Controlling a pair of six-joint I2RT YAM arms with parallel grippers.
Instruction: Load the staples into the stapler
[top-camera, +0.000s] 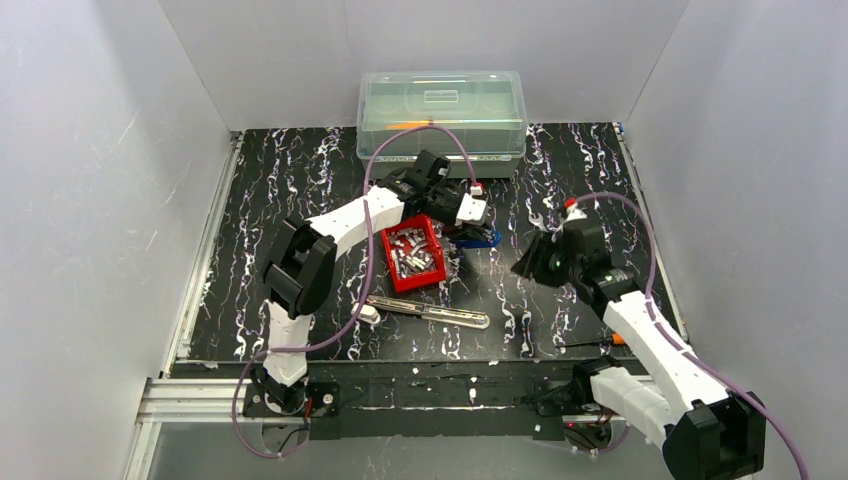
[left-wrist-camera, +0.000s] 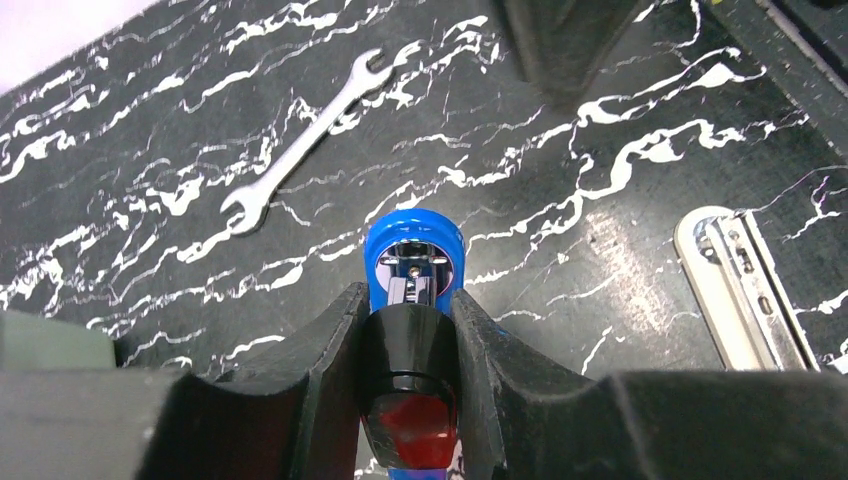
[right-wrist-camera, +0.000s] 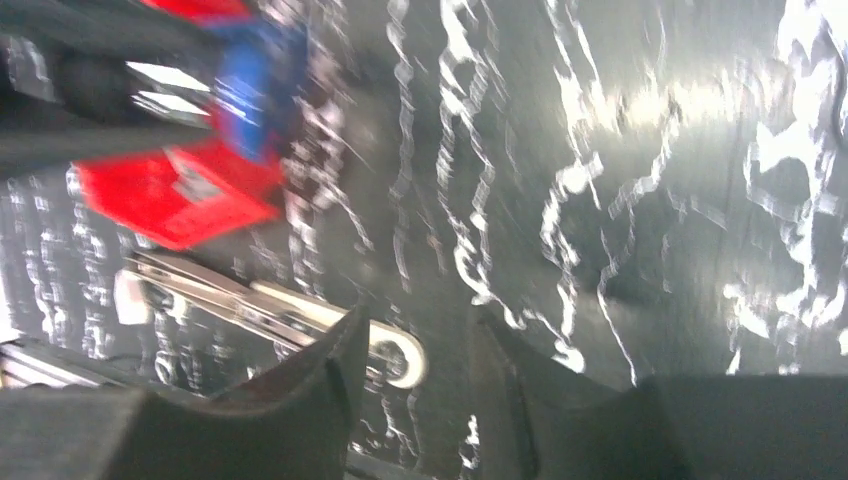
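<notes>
A blue and black stapler (left-wrist-camera: 414, 228) with a silver tip is clasped between the fingers of my left gripper. From above, its blue part (top-camera: 480, 242) shows beyond that gripper, just right of the red box. The red box (top-camera: 397, 282) on the table contains several small silvery pieces, probably staples. My right gripper is to the right of the stapler, apart from it, its fingers spread with bare table visible in the gap. In the left wrist view a dark, blurred shape of the right arm shows at the top.
A long metal tool (top-camera: 430, 311) and a small white block (top-camera: 367, 313) lie in front of the red box. A wrench (left-wrist-camera: 307, 140) rests towards the back right. A lidded clear case (top-camera: 440, 110) stands at the back. An orange-handled screwdriver (top-camera: 617, 339) lies front right, partly hidden.
</notes>
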